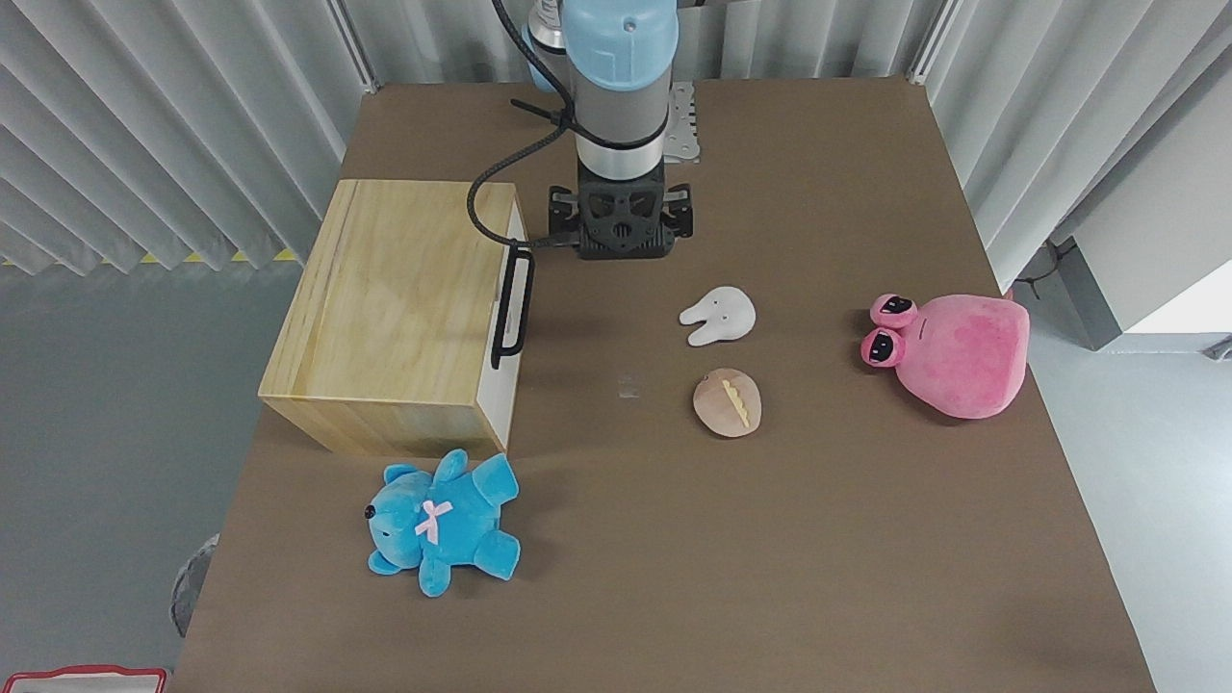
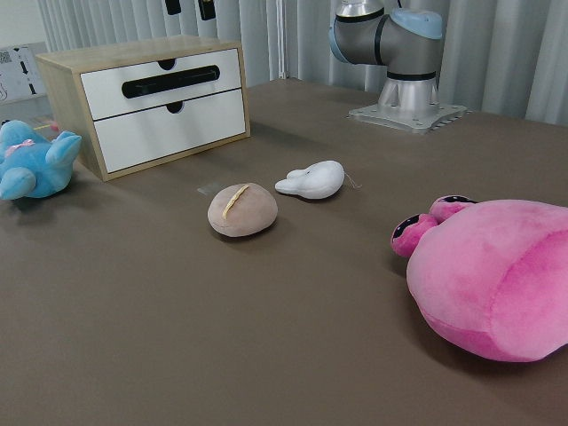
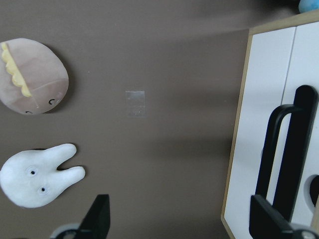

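My gripper hangs high over the table beside the drawer cabinet (image 1: 381, 300), its two dark fingers wide apart at the bottom of the wrist view with nothing visible between them. The cabinet's white drawers, only the top one with a black handle (image 3: 264, 154), face the small plush toys: a white one (image 1: 722, 314) (image 3: 35, 179) and a beige round one with a yellow strip (image 1: 728, 403) (image 3: 31, 79). A blue bear (image 1: 456, 526) lies in front of the cabinet. A pink frog plush (image 1: 959, 358) lies at the right.
The brown table (image 1: 808, 554) is bare across its front and around the small toys. A small clear patch (image 3: 135, 103) lies flat between toys and cabinet. The robot base (image 2: 408, 120) stands at the back.
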